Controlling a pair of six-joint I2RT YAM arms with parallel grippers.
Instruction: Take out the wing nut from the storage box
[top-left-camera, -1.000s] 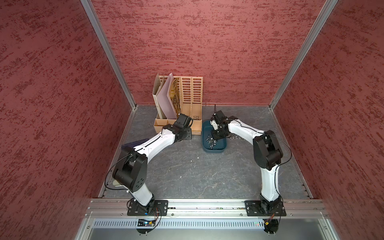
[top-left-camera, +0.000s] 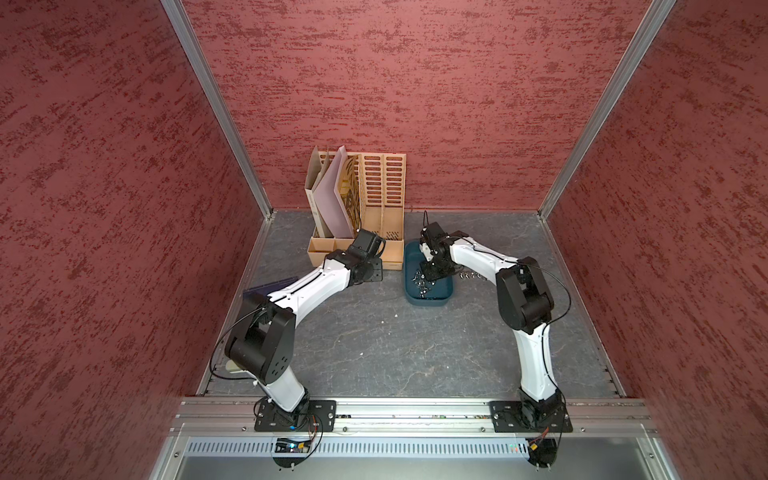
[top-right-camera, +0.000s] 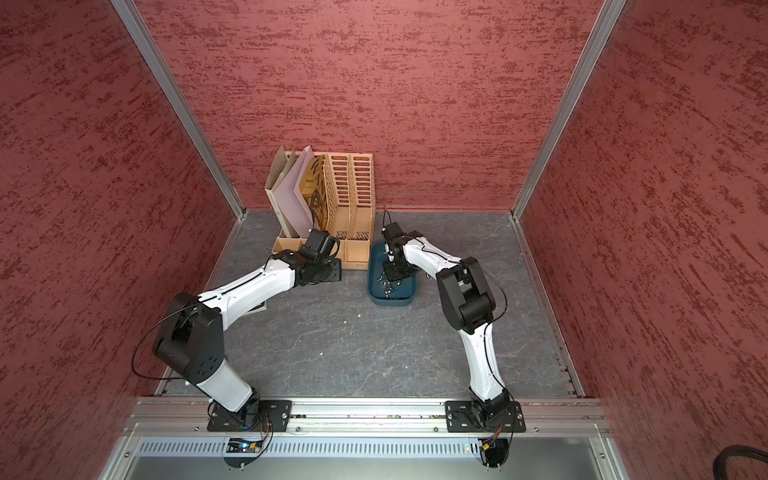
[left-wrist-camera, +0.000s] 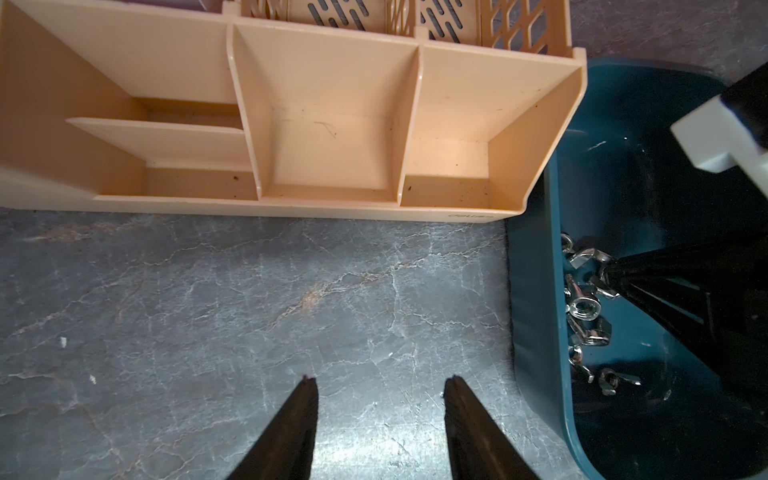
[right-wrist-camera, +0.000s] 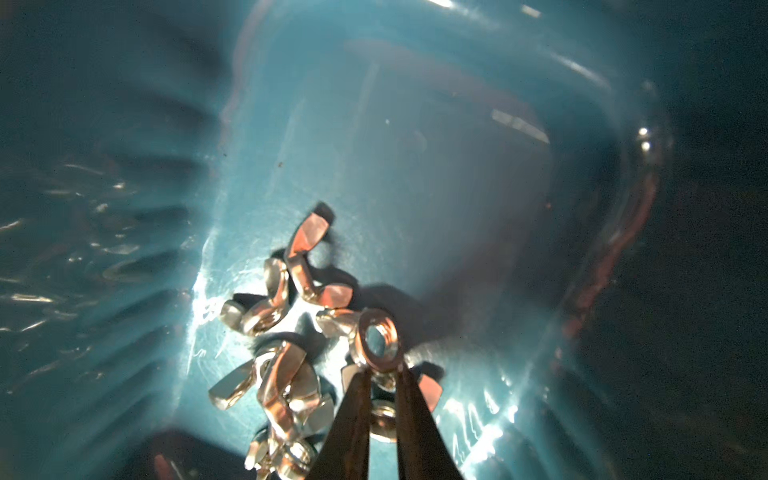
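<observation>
Several silver wing nuts (right-wrist-camera: 297, 276) lie piled in the blue storage box (left-wrist-camera: 537, 320). My right gripper reaches down into the box, its fingers a narrow gap apart. One wing nut (right-wrist-camera: 376, 340) has its ring right at these fingertips, and more metal shows in the gap below. Whether the fingers touch any nut, I cannot tell. In the left wrist view the right fingers (left-wrist-camera: 652, 272) slant in over the pile beside a wing nut (left-wrist-camera: 590, 256). My left gripper stands open and empty over the table, left of the box.
A beige organizer (left-wrist-camera: 320, 204) with empty front compartments stands against the box's left side; folders (top-left-camera: 332, 196) rise from its back. Several small metal pieces (top-left-camera: 472, 275) lie on the table right of the box. The front table area (top-left-camera: 384, 352) is mostly clear.
My right arm has shifted slightly left, its gripper staying over the box. The left arm has hardly moved.
</observation>
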